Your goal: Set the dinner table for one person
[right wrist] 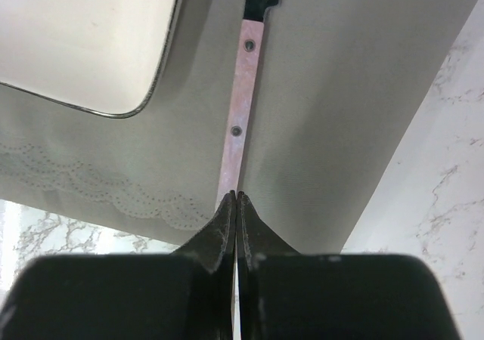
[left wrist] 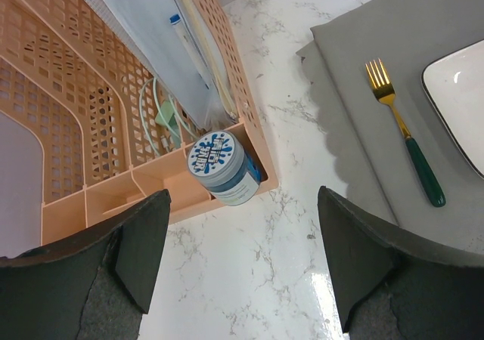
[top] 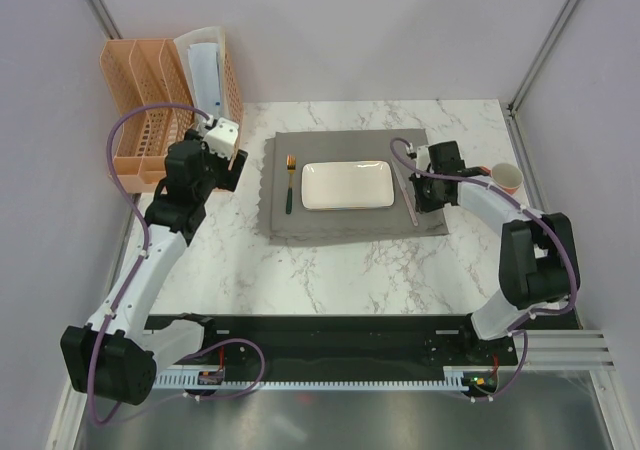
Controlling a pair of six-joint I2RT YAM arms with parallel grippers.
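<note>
A white rectangular plate [top: 347, 186] lies mid-placemat on the grey mat [top: 330, 228]. Left of it rests a fork with gold tines and a green handle [top: 290, 184]. On the plate's right lies a knife with a pink handle [right wrist: 240, 98], roughly parallel to the plate's side. My right gripper is shut over the lower end of that handle, nothing showing between its fingers; the knife appears to lie flat on the mat. Beside the rack my left gripper stands open and empty, above the bare marble.
An orange rack [top: 150, 80] at the back left holds papers, a pen and a blue-lidded jar [left wrist: 216, 159]. A cup [top: 507, 177] stands right of the mat, close to the right arm. The front marble strip [top: 330, 280] is clear.
</note>
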